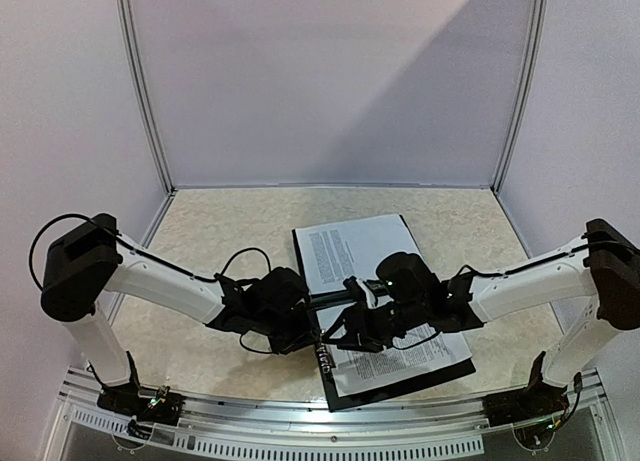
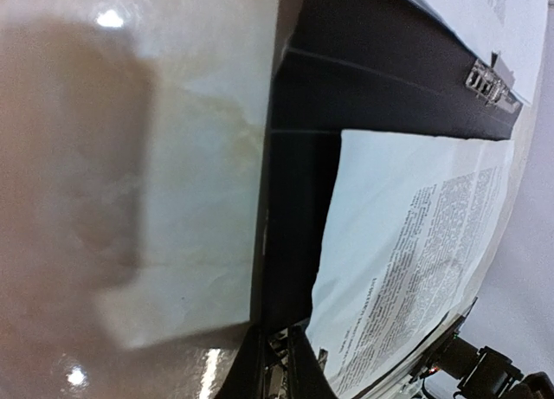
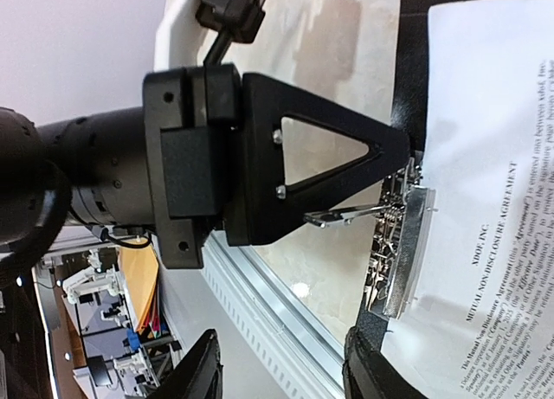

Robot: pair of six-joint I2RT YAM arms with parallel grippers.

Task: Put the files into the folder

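Note:
The black folder (image 1: 400,385) lies open on the table, one printed sheet (image 1: 372,243) on its far half and another sheet (image 1: 425,353) on its near half. A metal clip (image 3: 407,256) runs along the near sheet's left edge, its lever sticking out sideways. My left gripper has its tips at that clip; metal shows in the narrow gap between the fingers, but a grip on it cannot be made out. Over the near half, just right of the clip, is my right gripper (image 1: 340,331). Its fingers (image 3: 197,369) stand apart with nothing held between them.
A second metal clip (image 2: 490,83) sits at the folder's far half. Both arms meet closely over the folder's left side. The metal rail (image 1: 330,443) borders the front of the table; bare tabletop (image 1: 200,241) lies to the left and behind.

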